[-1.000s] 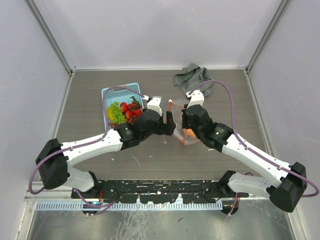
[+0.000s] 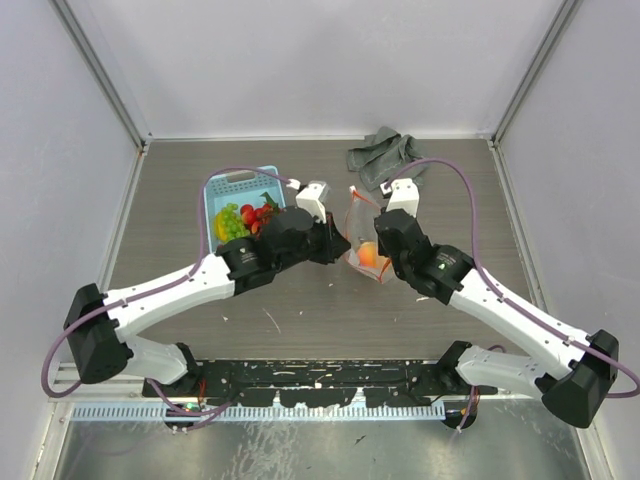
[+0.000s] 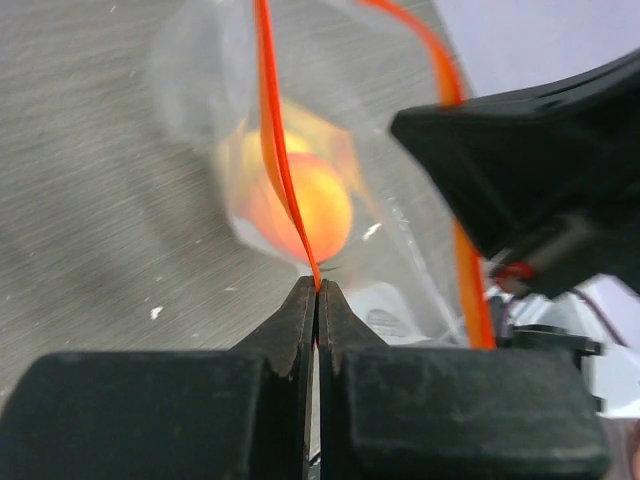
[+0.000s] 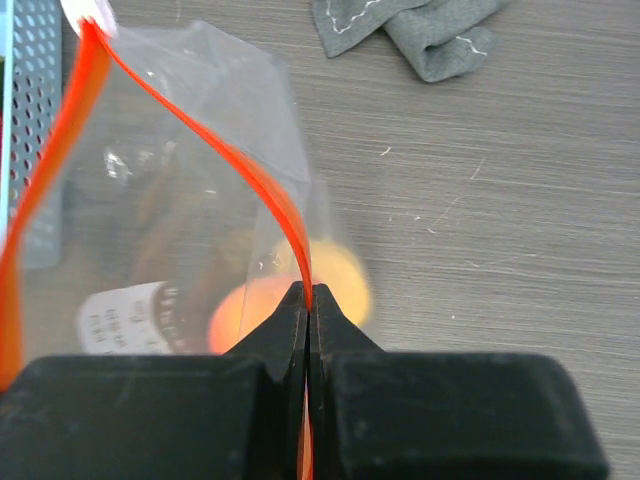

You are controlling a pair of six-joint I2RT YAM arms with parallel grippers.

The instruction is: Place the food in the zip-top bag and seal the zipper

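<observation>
The zip bag point(image 2: 360, 220) stands open between my grippers with orange, round food point(image 2: 366, 253) low inside. In the left wrist view the food point(image 3: 300, 210) shows yellow and orange through the plastic. My left gripper is shut on the bag's orange zip edge at one side. My right gripper is shut on the other orange zip edge point(image 4: 250, 172), and the bag's mouth is spread between them. The food's lower part is partly hidden by the right gripper in its wrist view.
A blue basket point(image 2: 215, 190) with grapes, red produce and other items sits to the left, partly under the left arm. A grey cloth point(image 2: 385, 155) lies at the back right. Bare table is free in front and at the right.
Both grippers have shifted slightly: the right one to the right, the left one up and a little to the right with its fingers now closed. The bag's mouth looks wider and the food shows more.
</observation>
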